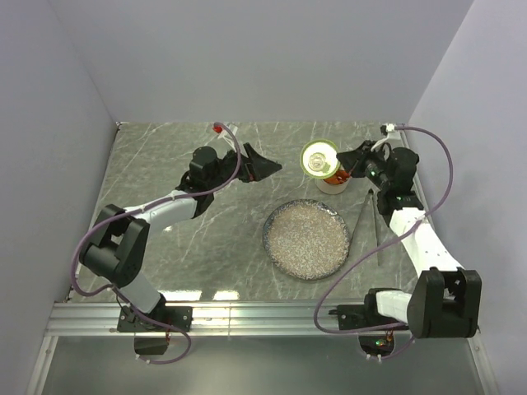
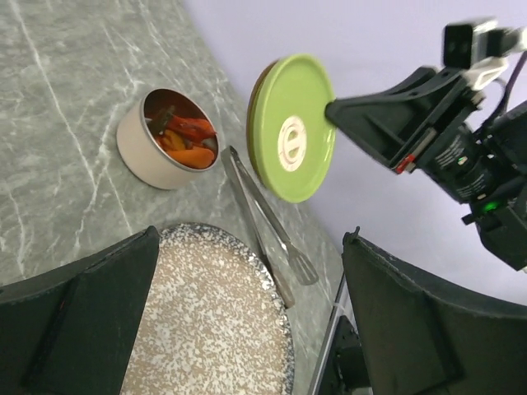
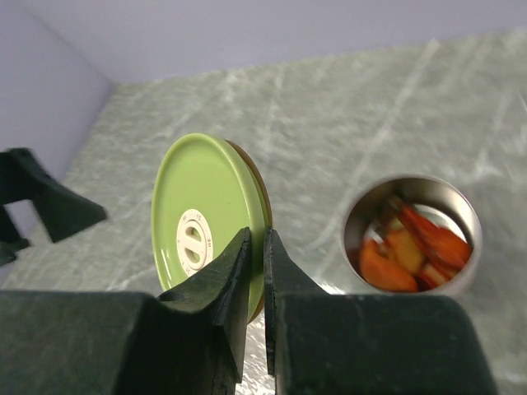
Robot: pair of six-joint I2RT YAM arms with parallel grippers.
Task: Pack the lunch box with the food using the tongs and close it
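Note:
A green round lid (image 2: 292, 123) with a white handle is held face up by my right gripper, shut on its rim. Below and beside it stands the steel lunch box (image 2: 144, 152), open, with orange and red food (image 3: 391, 263) inside; in the top view the lid partly hides it. My left gripper is open with nothing between its fingers, left of the lid in the top view.
A round speckled plate (image 1: 305, 239) lies in front of the lunch box. Tongs (image 2: 301, 263) lie to its right. The left part of the counter is clear.

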